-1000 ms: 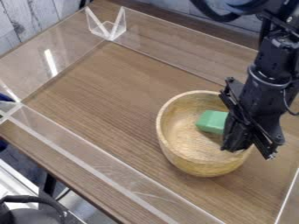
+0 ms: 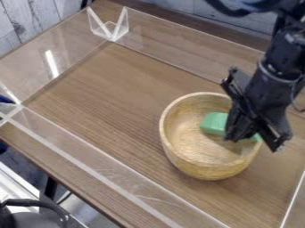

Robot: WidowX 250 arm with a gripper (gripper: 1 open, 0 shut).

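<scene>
My dark gripper (image 2: 245, 132) reaches down from the upper right into a round wooden bowl (image 2: 185, 147) at the right of the table. A green block (image 2: 217, 122) lies inside the bowl, partly behind the gripper. The fingertips are low over the block's right side; they look shut, and I cannot make out anything held between them.
The wooden table (image 2: 102, 116) has wide free room left of the bowl. A white and clear angular piece (image 2: 109, 27) is at the back left. Clear strips run along the edges, and dark hardware sits at the bottom left.
The arm and gripper have shifted slightly, with the upper part of the arm tilting. The bowl and green block look almost unchanged.
</scene>
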